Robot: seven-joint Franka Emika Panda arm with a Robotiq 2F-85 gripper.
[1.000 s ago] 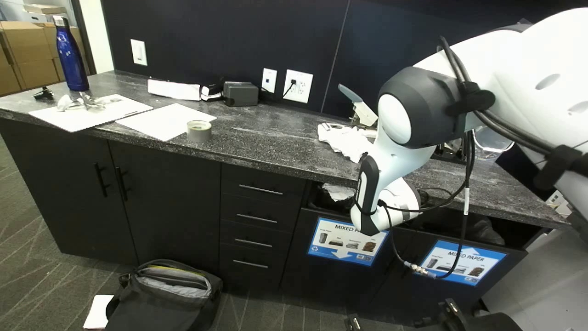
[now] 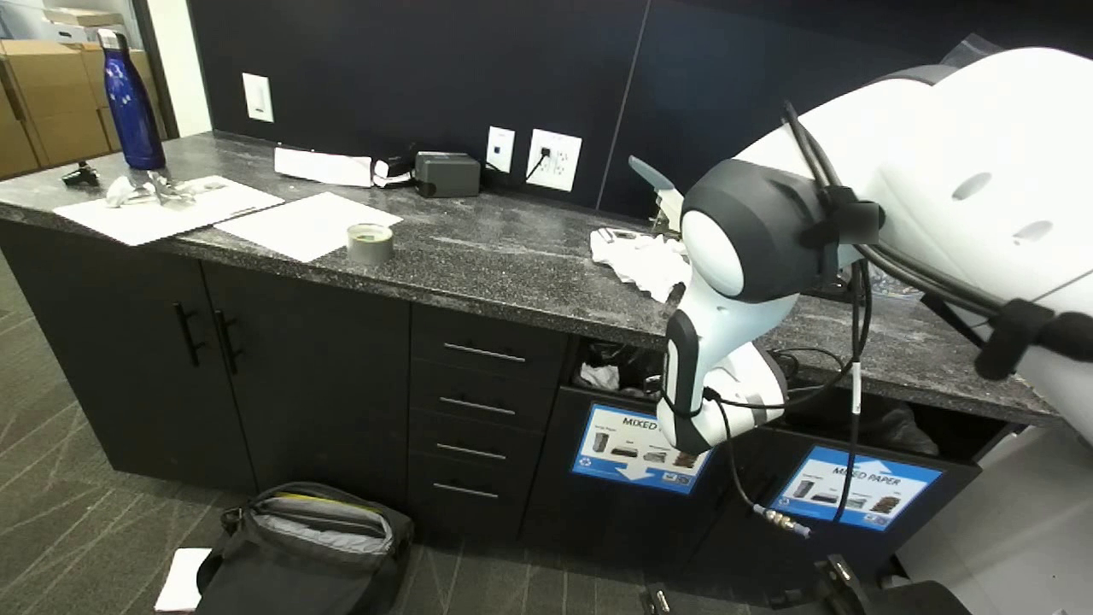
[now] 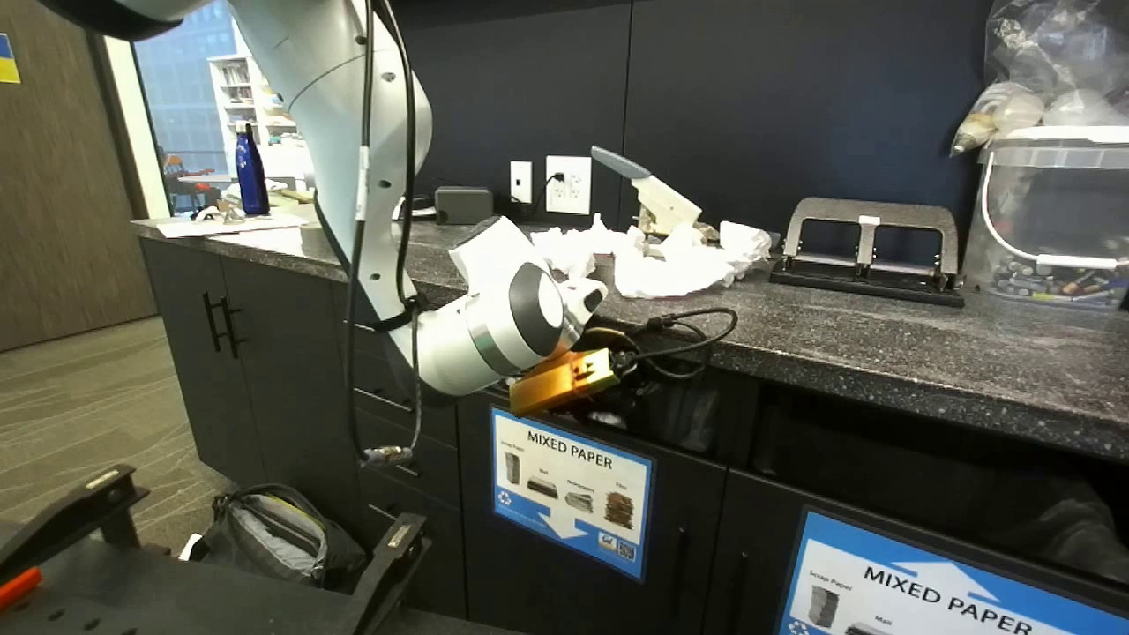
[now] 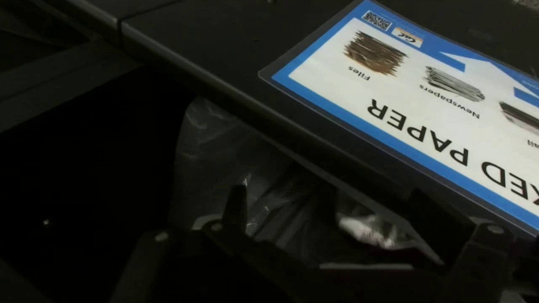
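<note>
My gripper stands open inside the dark bin opening under the counter, with its two dark fingers (image 4: 236,209) apart. A crumpled white piece (image 2: 599,377) lies in the left bin, beside the arm in exterior view 1. In the wrist view a white crumpled thing (image 4: 371,229) shows deep in the bin, beyond the fingers and not gripped. A clear plastic liner (image 4: 217,151) hangs within the bin. The fingers are hidden in both exterior views; a yellow-orange lit block (image 3: 566,381) by the wrist shows at the bin in exterior view 2.
White crumpled paper or plastic (image 3: 677,265) lies on the counter just above the bin, before a stapler (image 3: 661,201). A hole punch (image 3: 868,249) stands to the right. The counter edge (image 3: 847,381) overhangs the bin opening. A tape roll (image 2: 370,243) sits farther left.
The white crumpled piece sat higher in the bin opening, by the gripper; it now lies lower and apart. The arm has moved slightly down and its upper links have shifted left.
</note>
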